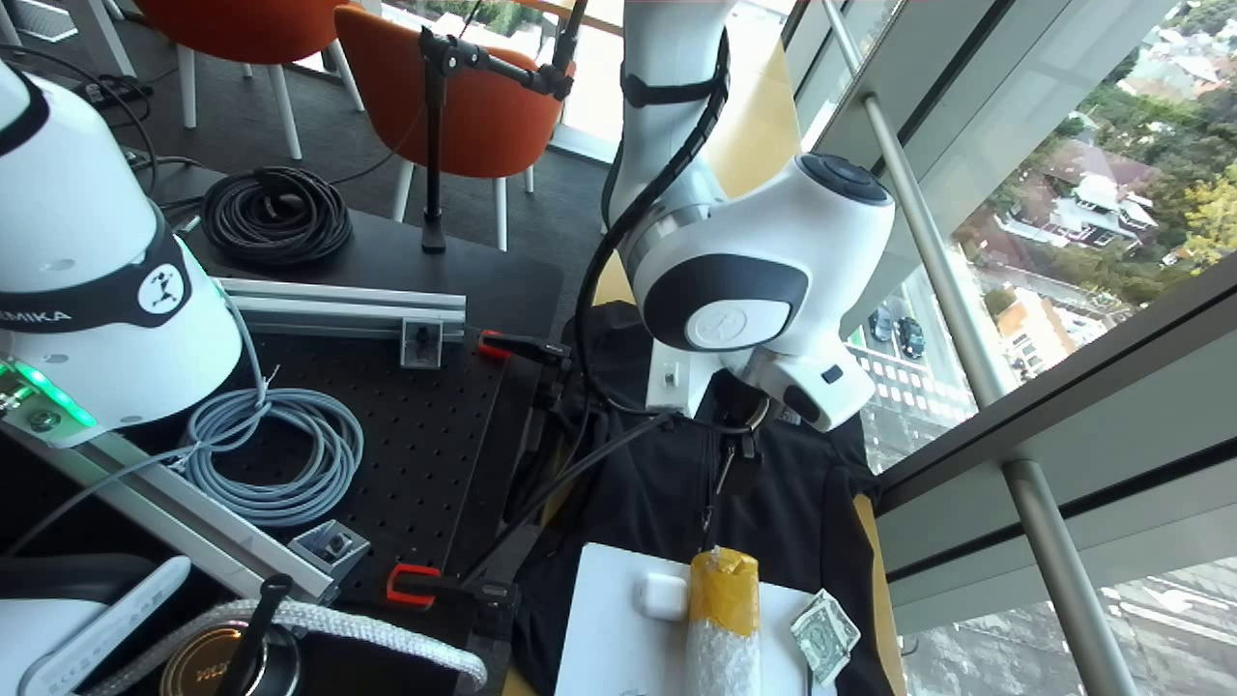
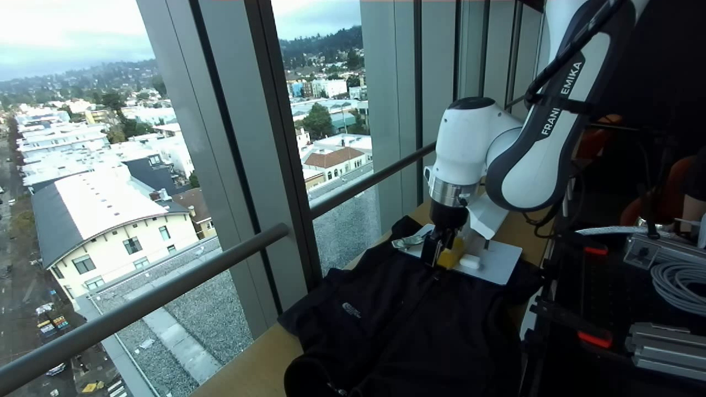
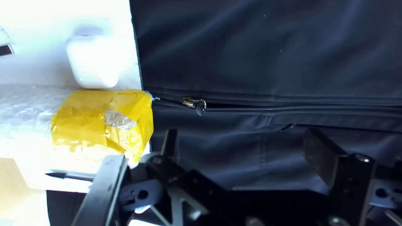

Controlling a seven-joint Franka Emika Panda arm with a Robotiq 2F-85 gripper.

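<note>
A black zip jacket (image 3: 271, 56) lies spread out, its zipper running across the wrist view. The small metal zipper pull (image 3: 194, 103) sits partway along it, close to the end of a yellow-taped, bubble-wrapped roll (image 3: 94, 116). My gripper is open above the jacket, its two fingers wide apart and nothing between them. In that view the pull appears above the gap, nearer the left finger. From exterior view 2, the gripper (image 2: 439, 251) hangs low over the jacket (image 2: 404, 331) beside the roll; any contact with the cloth cannot be told.
A white board (image 1: 603, 626) bears the roll, a small white case (image 1: 663, 596) and a banknote (image 1: 825, 637). Window glass and a metal rail (image 1: 951, 290) border one side. On the other side is a black perforated table (image 1: 394, 464) with coiled cables (image 1: 278, 452).
</note>
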